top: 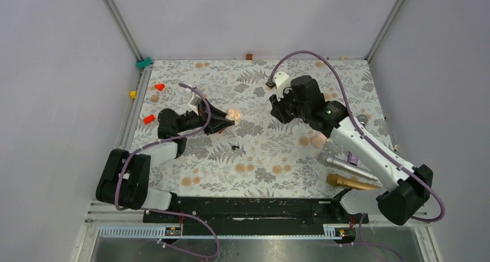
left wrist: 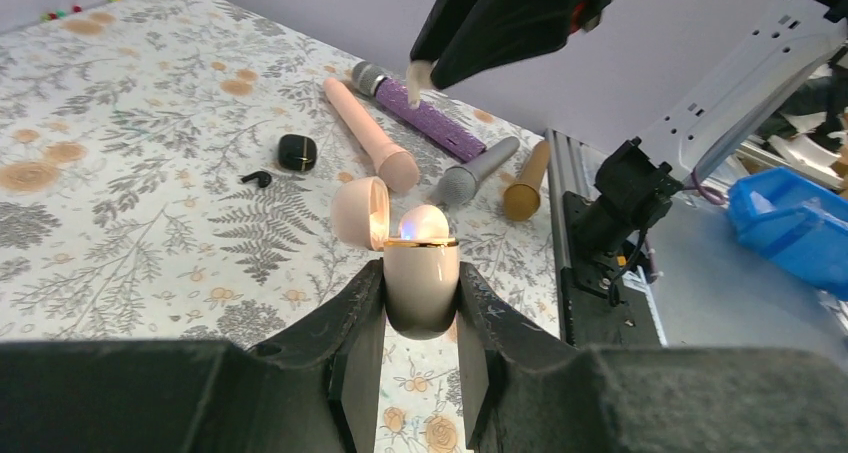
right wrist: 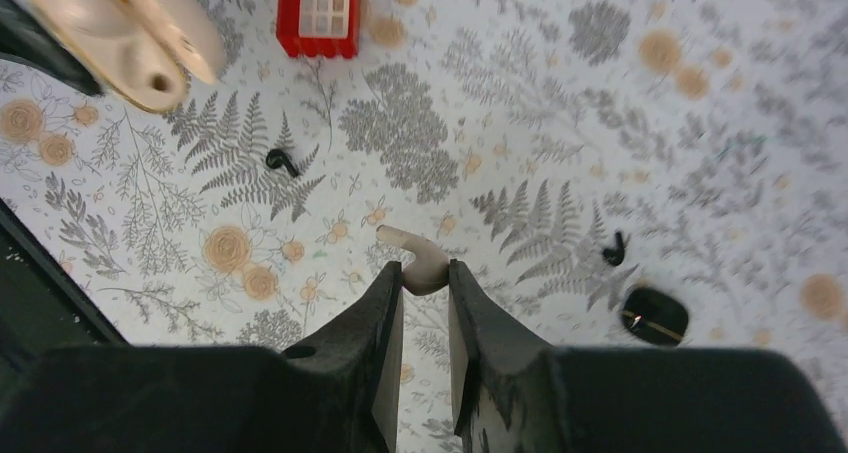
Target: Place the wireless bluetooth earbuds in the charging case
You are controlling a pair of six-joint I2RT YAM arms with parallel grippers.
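Note:
My left gripper is shut on the open charging case (left wrist: 420,298), its lid (left wrist: 355,211) raised and a blue light glowing inside. In the right wrist view my right gripper holds a white earbud (right wrist: 420,253) between its fingertips, above the floral cloth. The case (right wrist: 130,53) appears blurred at the upper left of that view, held by the left arm. Small black pieces (right wrist: 282,161) lie on the cloth, along with a dark rounded object (right wrist: 652,313).
A red slotted box (right wrist: 318,43) lies beneath the left gripper. Toy microphones (top: 352,187) and cylinders lie along the right edge. Small red blocks (top: 149,118) sit at the left edge. The cloth's middle is mostly clear.

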